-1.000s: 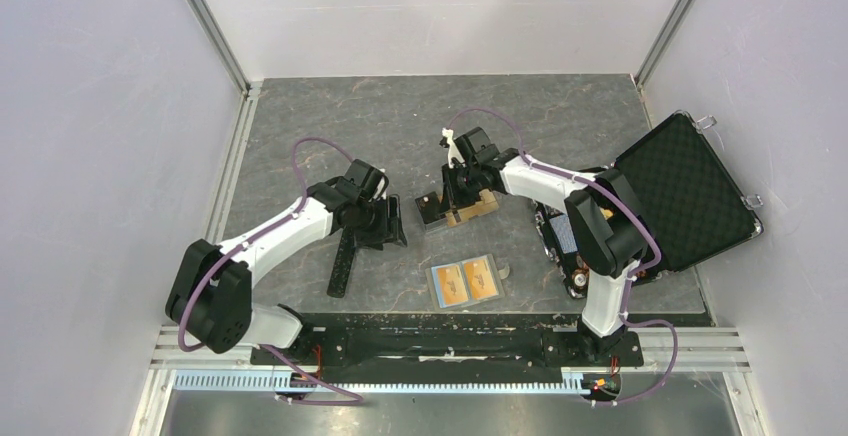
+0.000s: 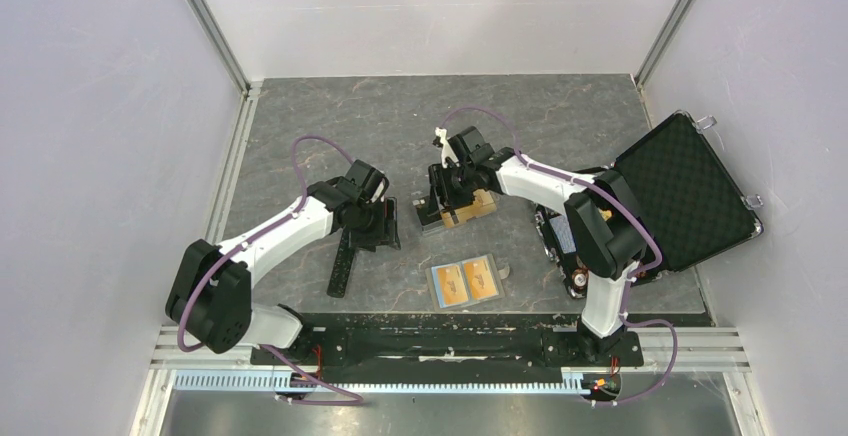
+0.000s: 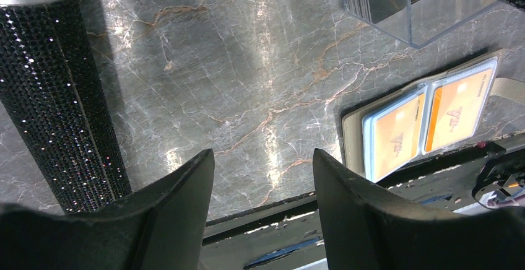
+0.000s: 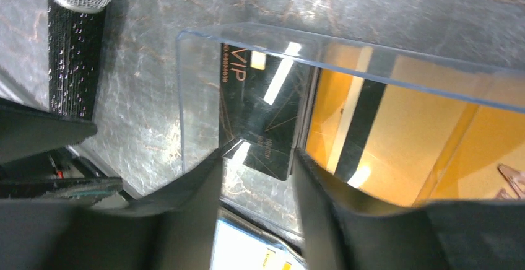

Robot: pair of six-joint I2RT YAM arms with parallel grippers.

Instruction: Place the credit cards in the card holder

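In the top view a grey card holder (image 2: pixel 466 282) lies near the front edge, with orange cards (image 3: pixel 396 134) in both of its halves. Behind it is a clear box (image 4: pixel 396 56) containing black VIP cards (image 4: pixel 257 106) at its left end and gold cards (image 4: pixel 402 127) to the right. Over the black cards is my right gripper, its fingers parted and the black face visible between the tips; whether they touch a card cannot be told. My left gripper is open and empty, left of the box.
A black microphone (image 3: pixel 56 103) lies under and beside the left arm. At the right stands an open black case (image 2: pixel 690 191) with items in it. Bare tabletop (image 2: pixel 330 106) stretches across the back.
My right gripper has shifted slightly left, over more of the black cards. The left gripper has moved a little to the left. The box has shifted slightly left; the card holder stays put.
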